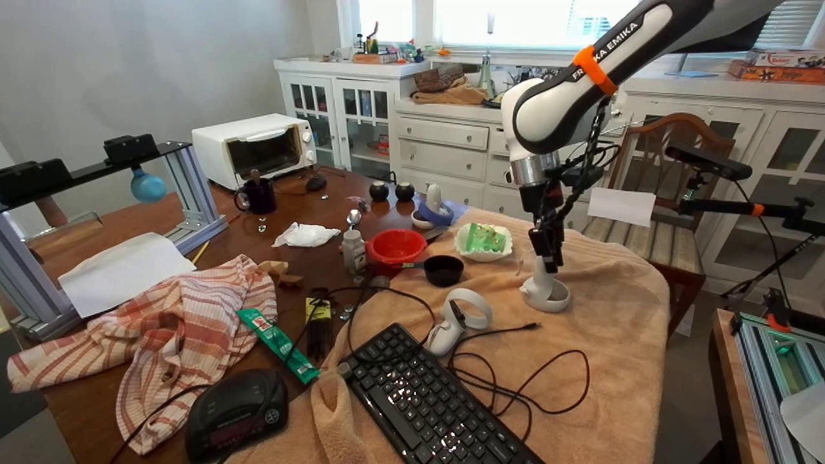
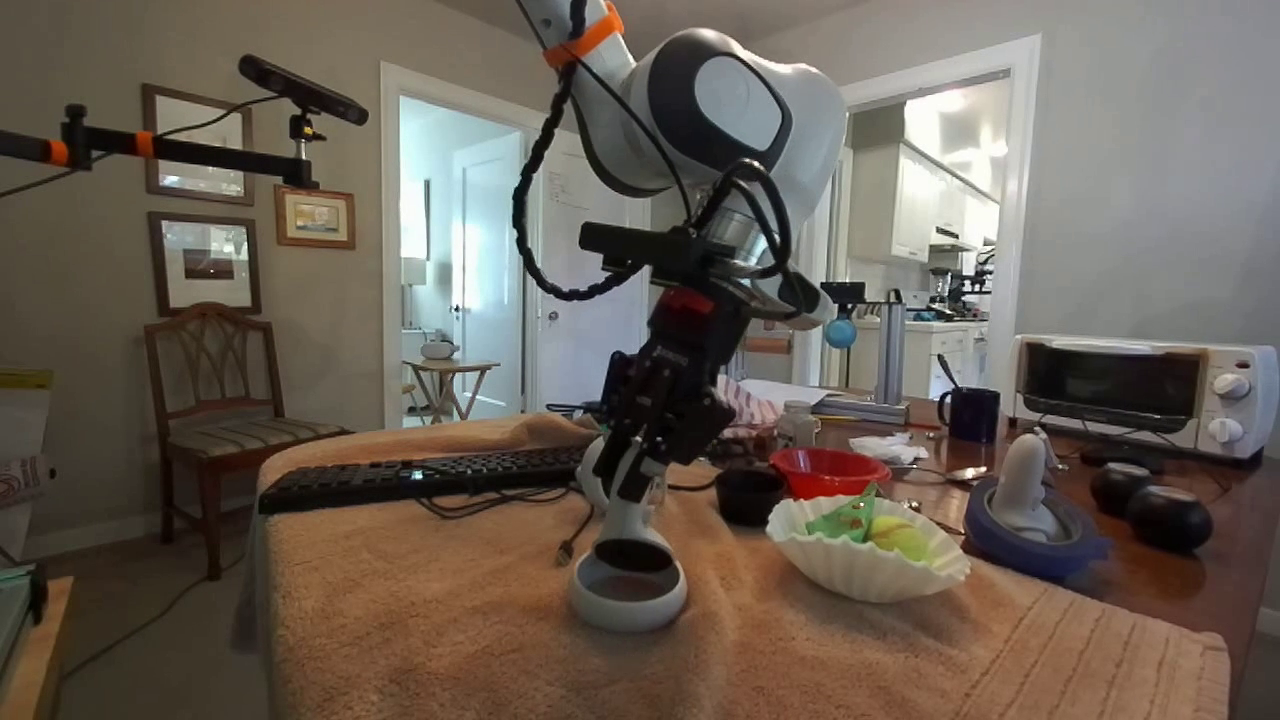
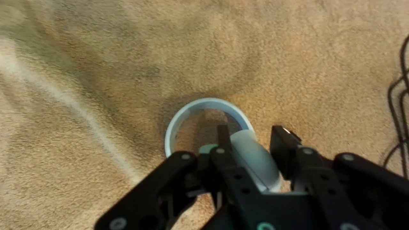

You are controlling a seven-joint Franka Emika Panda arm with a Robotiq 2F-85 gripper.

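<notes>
My gripper (image 1: 550,261) points down over the towel-covered table, its black fingers shut around the handle of a white ring-shaped controller (image 1: 549,300). In the wrist view the rounded handle (image 3: 256,161) sits between the two fingers, and the ring (image 3: 209,103) extends beyond them. From the other side, the controller's ring (image 2: 627,610) is low over the towel, its handle rising toward the gripper. Whether the ring touches the cloth is hard to tell. A second white controller (image 1: 442,337) lies beside the keyboard.
A white fluted bowl (image 2: 858,576) with a green packet, a black cup (image 1: 444,270) and a red bowl (image 1: 396,247) stand close by. The black keyboard (image 1: 433,402) and a loose cable (image 1: 585,379) lie toward the front. Bare towel (image 1: 619,332) spreads to the right.
</notes>
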